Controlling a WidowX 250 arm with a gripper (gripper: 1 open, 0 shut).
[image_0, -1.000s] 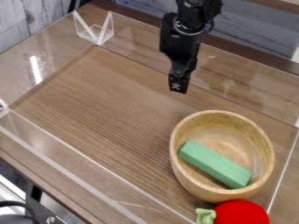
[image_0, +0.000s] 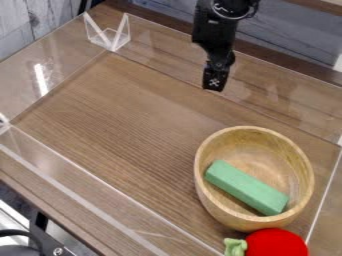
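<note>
My black gripper (image_0: 214, 75) hangs from the arm at the top centre, over the back of the wooden table, open with nothing visible between its fingers. Below and to the right of it, a light wooden bowl (image_0: 217, 208) holds a mint-green block (image_0: 247, 187). A red round object with a green top (image_0: 278, 243) sits at the bottom right edge, just beside the bowl.
A clear wire or plastic stand (image_0: 108, 30) is at the back left. The middle and left of the wooden table (image_0: 107, 130) are bare. Black cables lie off the table at the lower left.
My gripper has shifted a little to the right and up in the view. The bowl, block and red object are unchanged.
</note>
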